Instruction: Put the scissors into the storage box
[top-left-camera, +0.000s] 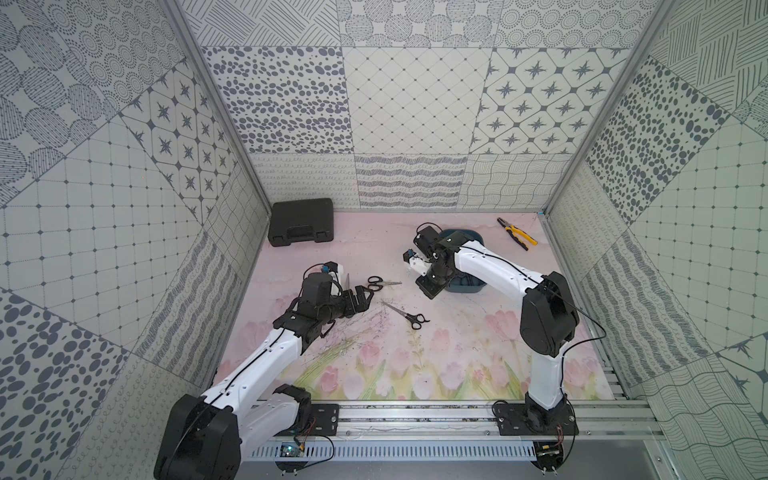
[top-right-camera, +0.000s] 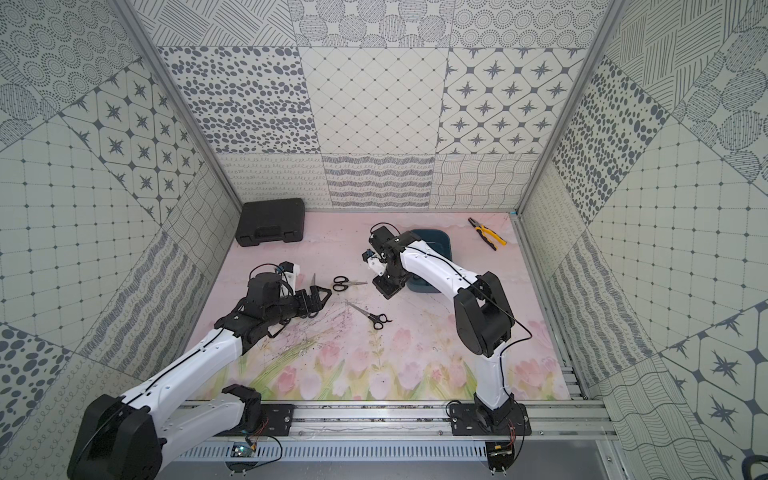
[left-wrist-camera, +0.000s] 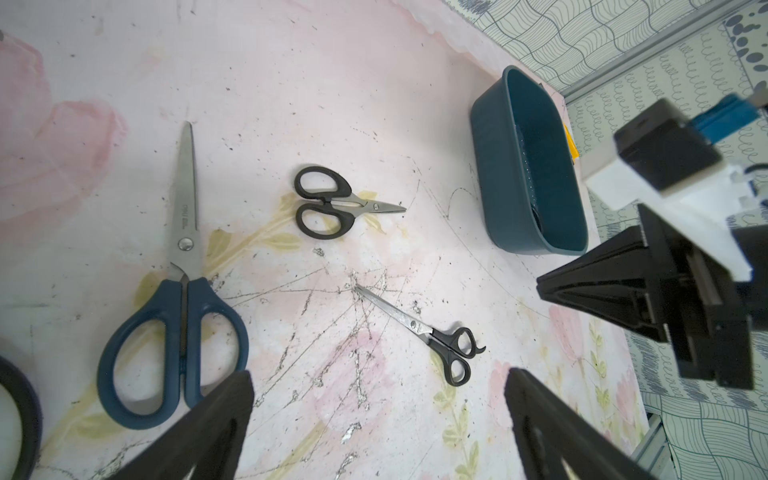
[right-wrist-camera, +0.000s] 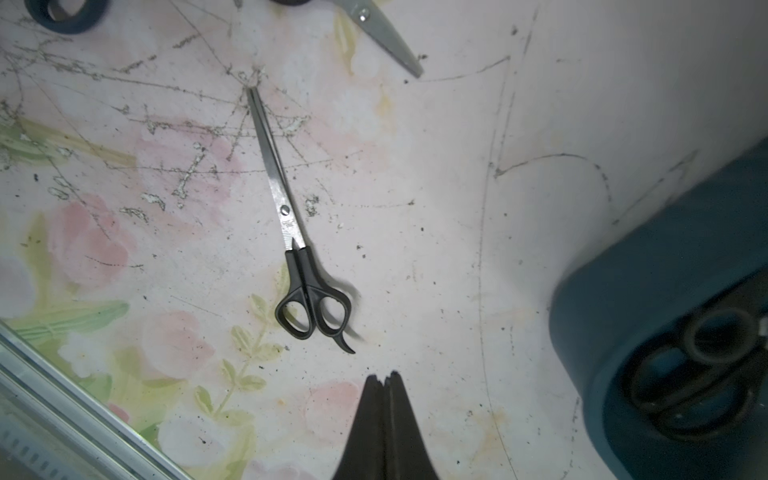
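My left gripper (top-left-camera: 357, 299) is open and empty above a large blue-handled scissors (left-wrist-camera: 185, 248). Small black scissors (left-wrist-camera: 324, 224) and long thin black-handled scissors (left-wrist-camera: 408, 324) lie separately on the table to its right. My right gripper is shut with nothing between its fingers, raised beside the teal storage box (left-wrist-camera: 500, 176), above and right of the thin scissors. Inside the box, dark scissor handles (right-wrist-camera: 712, 360) show in the right wrist view.
A black case (top-left-camera: 301, 216) lies at the back left and yellow pliers (top-left-camera: 520, 236) at the back right. The front of the pink table (top-left-camera: 480, 360) is mostly clear.
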